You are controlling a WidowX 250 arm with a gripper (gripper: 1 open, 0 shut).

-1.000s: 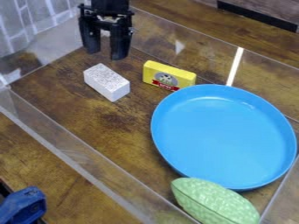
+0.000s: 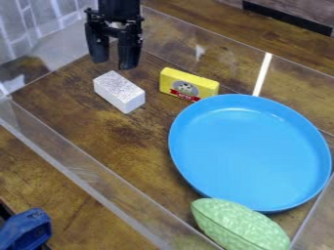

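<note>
My black gripper (image 2: 115, 47) hangs at the upper left, open, its two fingers pointing down above and behind a white block (image 2: 119, 91) lying on the wooden surface. Right of the white block sits a yellow box (image 2: 189, 83) with a printed label. A large blue plate (image 2: 249, 150) fills the right side.
A green leaf-like object (image 2: 240, 224) lies at the bottom right, below the plate. A blue object (image 2: 23, 232) is at the bottom-left corner, beyond a clear edge strip. The wood left of the plate and below the white block is bare.
My gripper has shifted slightly left over the last second. The objects on the surface stay in place.
</note>
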